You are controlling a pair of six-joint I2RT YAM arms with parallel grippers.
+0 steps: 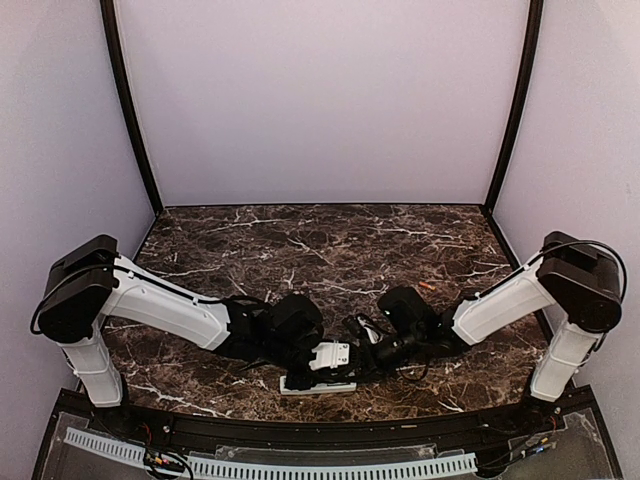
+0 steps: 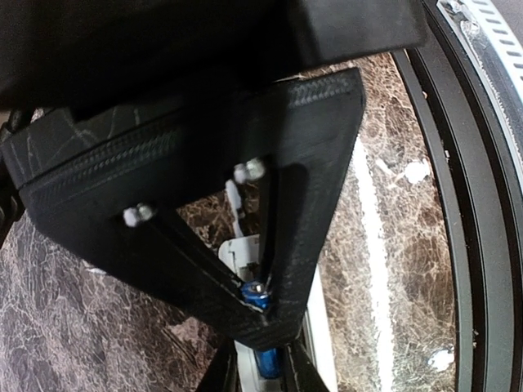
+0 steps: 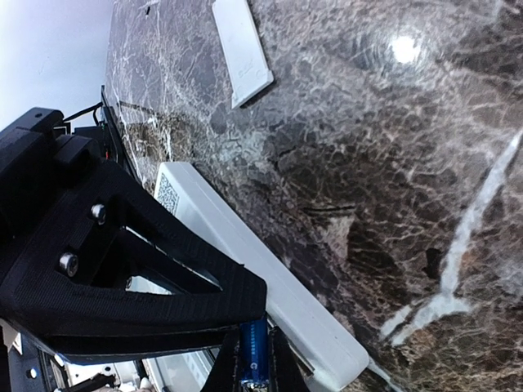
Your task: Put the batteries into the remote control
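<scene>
The white remote (image 1: 318,389) lies near the table's front edge under both grippers, its long white side (image 3: 237,237) showing in the right wrist view. A blue battery (image 2: 266,363) is in or just over its compartment, between fingertips. In the left wrist view my left gripper is over the remote, fingertips close together at the battery; how far open is hard to see. My right gripper is shut on a blue battery (image 3: 254,351) at the remote. The fingers hide much of the compartment.
A white battery cover (image 3: 243,57) lies on the marble table apart from the remote. A small orange item (image 1: 426,285) lies at the right of the table. The back half is clear. The front rail runs just beside the remote.
</scene>
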